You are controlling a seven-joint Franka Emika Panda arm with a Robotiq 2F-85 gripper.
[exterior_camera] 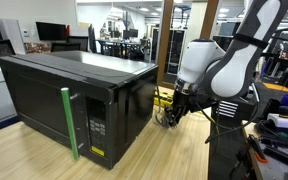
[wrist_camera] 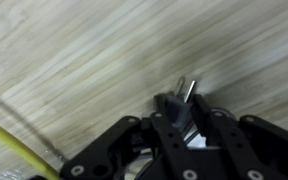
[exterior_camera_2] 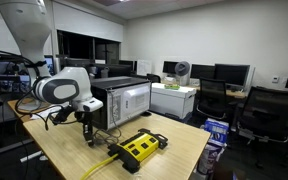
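In the wrist view my gripper is shut on a small dark object (wrist_camera: 172, 104) at the bottom centre. Two thin, pale, metallic-looking tips stick out there; the blur hides what the object is. Wood-grained tabletop (wrist_camera: 114, 50) fills most of that view. From outside, the gripper (exterior_camera: 170, 118) is low over the table, just right of a black microwave (exterior_camera: 44, 95). The other exterior view has the gripper (exterior_camera_2: 88, 132) close above the wood, left of a dark cable (exterior_camera_2: 109, 136).
A yellow-and-black power strip (exterior_camera_2: 141, 147) lies on the table with its yellow cord (exterior_camera_2: 97, 168) curling toward the front. A green strip (exterior_camera: 70, 124) stands against the microwave's front. Bare table lies in front of the microwave.
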